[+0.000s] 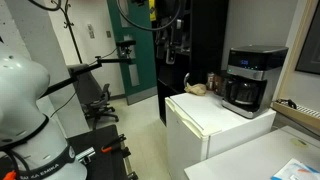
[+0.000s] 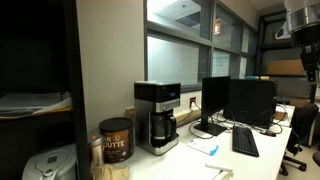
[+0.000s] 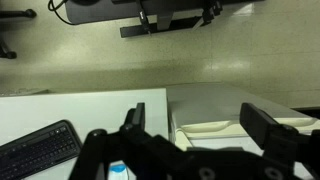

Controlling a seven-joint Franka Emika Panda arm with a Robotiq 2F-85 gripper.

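Observation:
My gripper is open in the wrist view, its dark fingers spread wide with nothing between them. It hangs high over the edge of a white desk (image 3: 90, 107) and a lower grey-white surface beside it. A black and silver coffee maker (image 1: 248, 78) stands on a white cabinet top (image 1: 205, 112), with its glass carafe (image 2: 161, 128) seated under it. White arm parts (image 1: 30, 110) fill the left of exterior view 1. At the right edge of exterior view 2, part of the arm (image 2: 304, 25) shows, far from the coffee maker.
A brown canister (image 2: 117, 145) stands beside the coffee maker. A keyboard (image 2: 243, 140), monitors (image 2: 252, 98) and a sheet with blue marks (image 1: 297, 171) occupy the desk. Open floor (image 3: 100, 60) lies between the desk and a dark base frame (image 3: 100, 10).

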